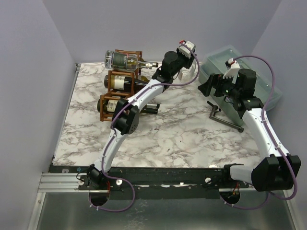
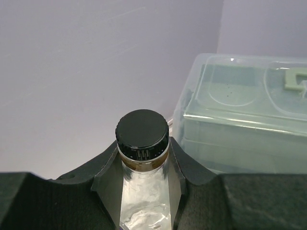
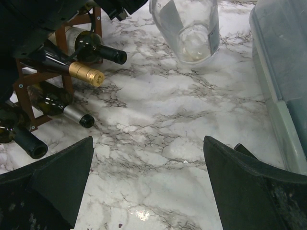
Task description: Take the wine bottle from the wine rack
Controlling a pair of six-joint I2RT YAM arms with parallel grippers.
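Observation:
A clear glass bottle [image 2: 143, 206] with a black cap is pinched at its neck, my left gripper shut on it. In the right wrist view its clear base [image 3: 194, 40] shows at the top; whether it touches the table I cannot tell. This bottle [image 1: 188, 73] is off to the right of the wooden wine rack [image 1: 106, 93]. On the rack lie another clear bottle with a dark label [image 1: 120, 61] and several dark wine bottles, partly covered by my left arm. Over the table's right side, my right gripper [image 1: 211, 88] is open and empty.
A translucent bin [image 1: 211, 60] stands at the right, close to both grippers. A dark angled bar [image 1: 225, 122] lies beside it on the marble. The middle and front of the table [image 1: 168, 139] are bare.

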